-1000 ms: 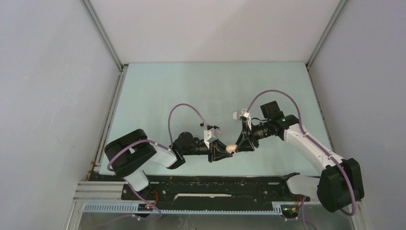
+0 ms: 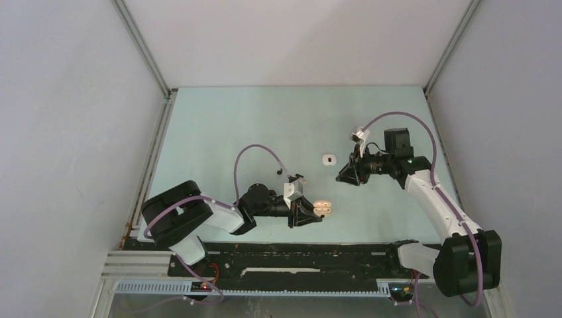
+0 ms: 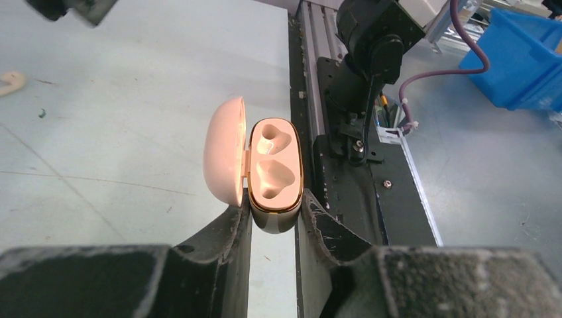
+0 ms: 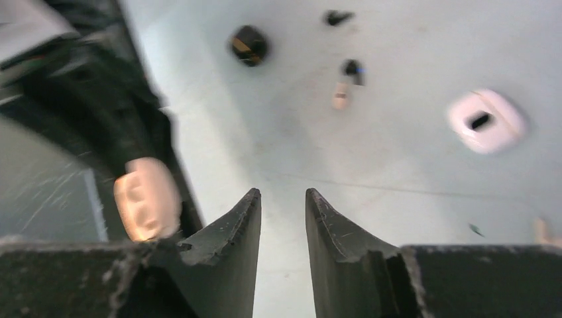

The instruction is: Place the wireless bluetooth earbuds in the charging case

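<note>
My left gripper (image 2: 303,213) is shut on the charging case (image 3: 274,169), whose pink lid stands open with two empty earbud slots showing; in the top view the case (image 2: 322,208) sits at the table's front middle. My right gripper (image 2: 351,173) hovers up and to the right of it, its fingertips a little apart with nothing between them. In the right wrist view small blurred pieces, a pink one (image 4: 340,97) and dark ones (image 4: 352,69), lie on the table.
A white square piece with a dark centre (image 2: 329,160) lies left of my right gripper. The back half of the table (image 2: 265,116) is clear. A blue bin (image 3: 510,59) is beyond the table in the left wrist view.
My right gripper has moved up and to the right, away from the case, whose lid and slots now show more clearly. The left gripper has barely moved.
</note>
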